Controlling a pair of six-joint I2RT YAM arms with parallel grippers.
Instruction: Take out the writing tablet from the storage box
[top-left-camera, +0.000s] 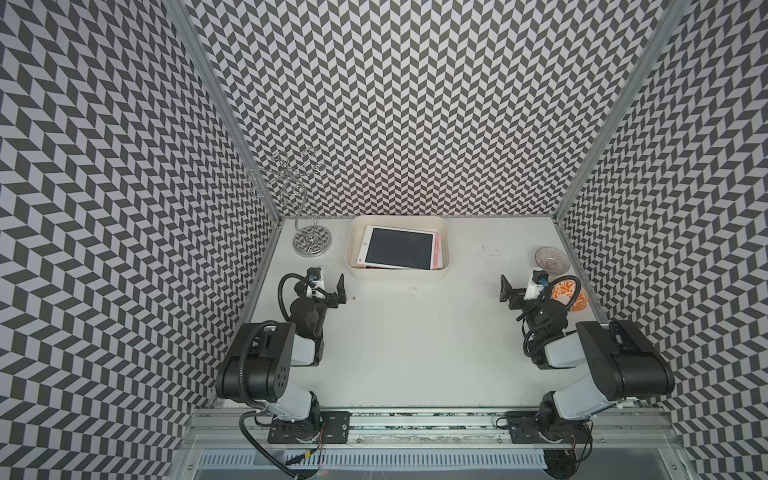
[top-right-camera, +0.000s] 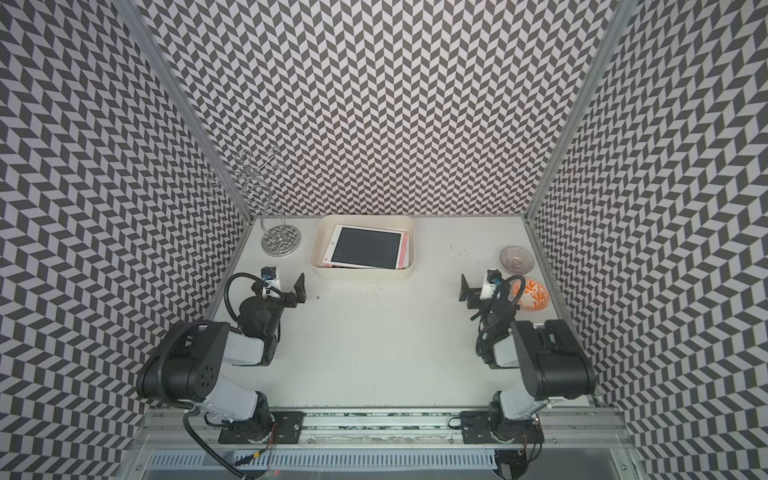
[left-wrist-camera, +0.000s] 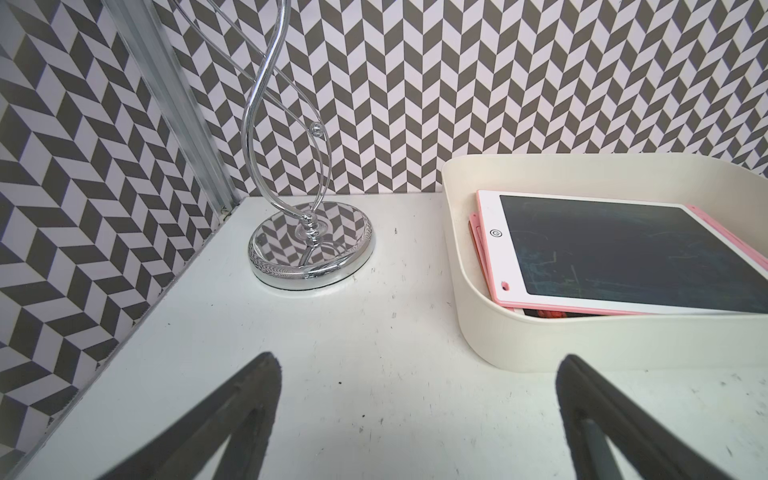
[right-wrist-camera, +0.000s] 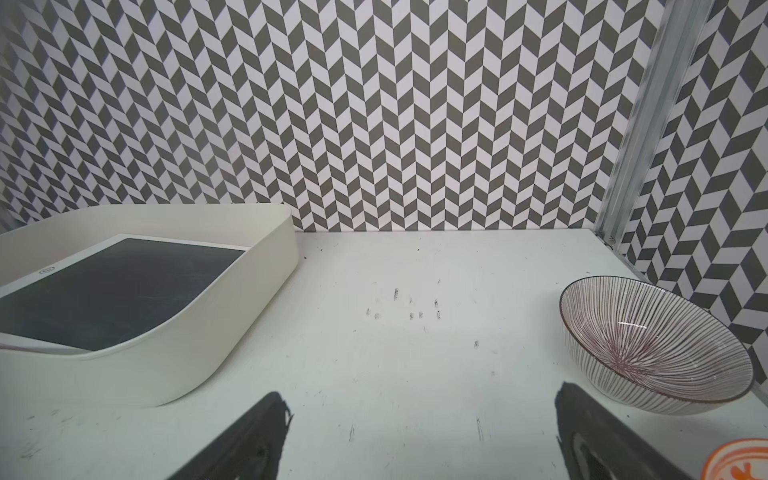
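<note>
A white-framed writing tablet (top-left-camera: 398, 248) with a dark screen and pink edging lies inside the cream storage box (top-left-camera: 400, 274), at the back of the table left of centre. In the left wrist view the tablet (left-wrist-camera: 632, 252) rests slightly tilted on other thin pink-edged items (left-wrist-camera: 482, 252), mostly hidden beneath it. My left gripper is open and empty, in front of the box and off to its left. Well to the right of the box, my right gripper also stands open, nothing between its fingers.
A chrome stand (left-wrist-camera: 312, 240) with curved wires rises left of the box. On the right side are a striped bowl (right-wrist-camera: 656, 344) and an orange-patterned dish (top-right-camera: 530, 295), close to my right arm. The table's centre (top-left-camera: 416, 344) is clear.
</note>
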